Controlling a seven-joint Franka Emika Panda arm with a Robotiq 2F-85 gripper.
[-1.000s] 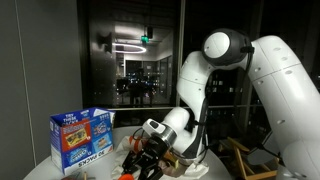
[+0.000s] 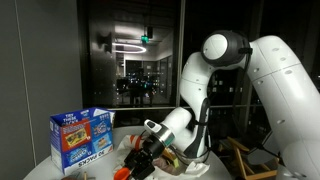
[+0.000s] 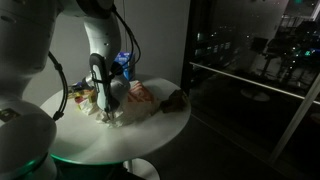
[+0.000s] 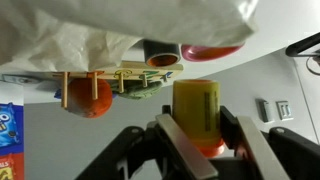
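Observation:
In the wrist view a yellow-orange, cylinder-like item [image 4: 197, 103] with red at its lower end sits between the fingers of my gripper, which is shut on it. The same item shows as an orange-red spot [image 2: 122, 173] at the bottom of exterior view 1, beside the dark gripper [image 2: 138, 163]. What it exactly is cannot be made out. In exterior view 2 the arm hides most of the gripper.
A blue snack box [image 2: 82, 138] stands on the table. White crumpled wrapping [image 4: 65, 45], a round orange-red thing [image 4: 89, 97], a dark cup [image 4: 161, 52] and a red dish [image 4: 210, 51] lie around. Bare white tabletop [image 3: 105, 146] shows towards the front in exterior view 2.
Compared with a second ago, the orange-red item has risen slightly and shifted a little left in exterior view 1, together with my gripper. The snack box stays in place.

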